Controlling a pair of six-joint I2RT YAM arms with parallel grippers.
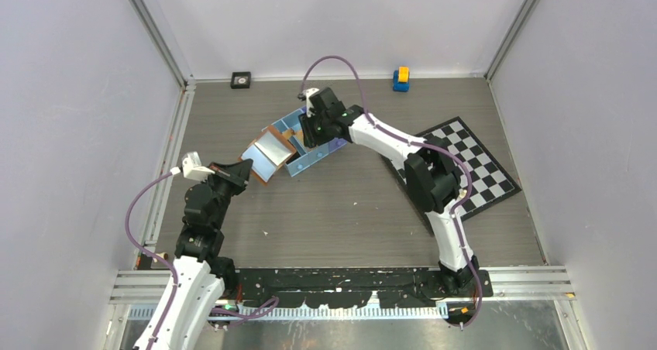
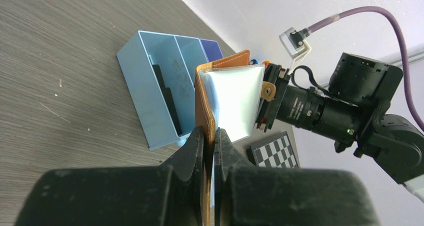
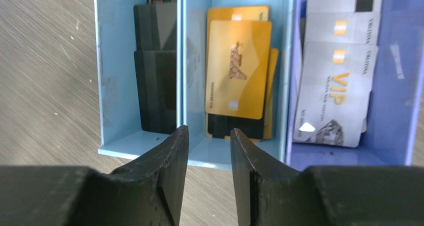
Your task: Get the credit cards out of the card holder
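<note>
A tan card holder (image 1: 281,139) with clear sleeves is held upright by my left gripper, which is shut on it. Just right of it in the top view is a three-compartment blue box (image 1: 308,158). In the right wrist view it holds dark cards (image 3: 155,86), gold cards (image 3: 237,61) and silver VIP cards (image 3: 332,91), one kind per compartment. My right gripper is over the box, open, with nothing between its fingers.
A checkerboard (image 1: 480,180) lies at the right. A black square object (image 1: 241,80) and a blue-yellow toy (image 1: 400,80) stand along the back. The front middle of the table is clear.
</note>
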